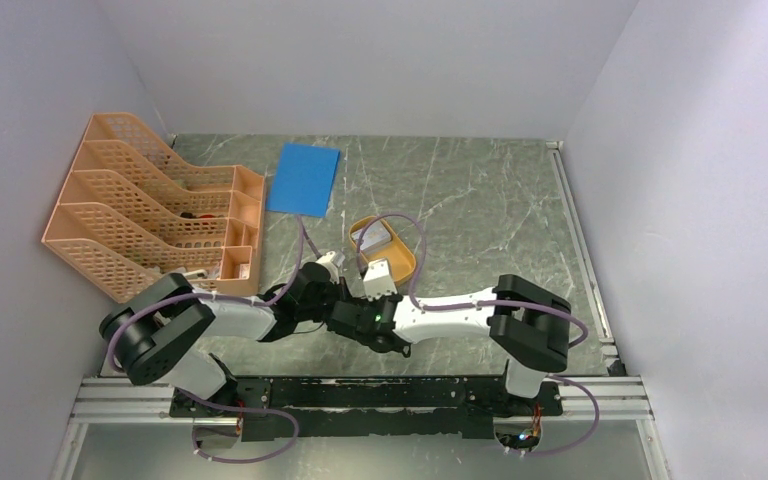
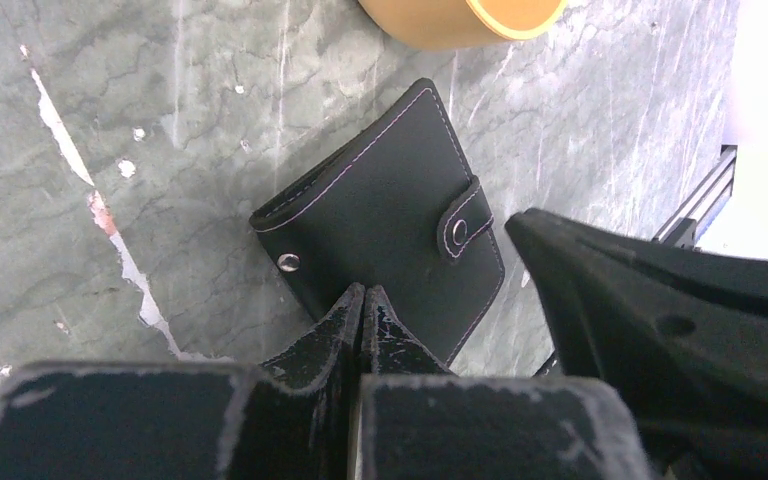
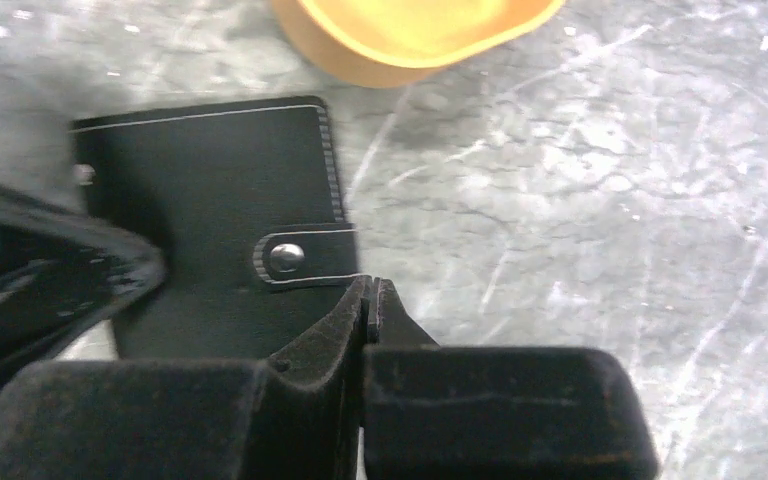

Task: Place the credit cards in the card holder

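Note:
The black card holder (image 2: 390, 190) lies folded on the grey marble surface, its snap strap (image 3: 310, 256) lying across one edge with the snap stud showing. In the left wrist view my left gripper is shut, its tips together over the holder's face. My right gripper is shut too, with nothing between its fingers. Its tips stand at the holder's strap-side edge, and the strap lies outside them. From above, the arms hide the holder. A pale flat stack (image 1: 371, 237) sits in the yellow bin; whether it is cards I cannot tell.
Just beyond the holder stands the yellow bin (image 1: 400, 268). At the left is an orange slotted organizer (image 1: 250, 184), with a blue sheet (image 1: 304, 179) beside it. Free marble extends to the back right. My two arms are close together.

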